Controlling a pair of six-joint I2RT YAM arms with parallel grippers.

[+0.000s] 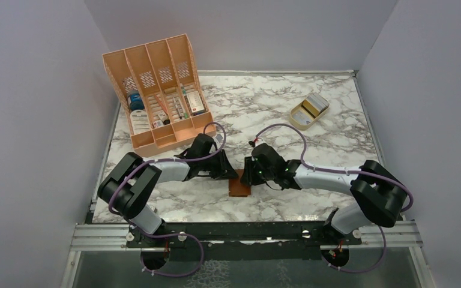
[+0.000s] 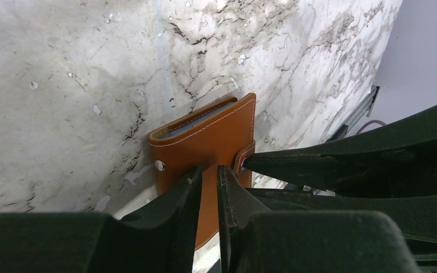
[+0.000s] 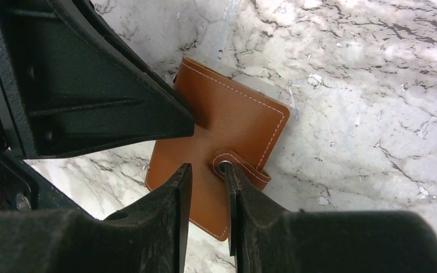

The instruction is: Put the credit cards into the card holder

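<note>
The brown leather card holder (image 1: 239, 188) lies flat on the marble table between my two grippers. In the left wrist view the card holder (image 2: 205, 151) has its edge opening visible, with a pale layer inside. My left gripper has its fingertips close together against the leather; whether they pinch it is hidden. Over the strap tab (image 3: 239, 166) with its metal snap stands my right gripper, partly open, its fingertips at the tab. Card-like pieces (image 1: 316, 104) stand in a small box at the back right.
That small tan box (image 1: 303, 126) sits far from both arms. A large orange compartment organizer (image 1: 147, 147) with several items stands at the back left. Bare marble (image 1: 246, 102) fills the middle back.
</note>
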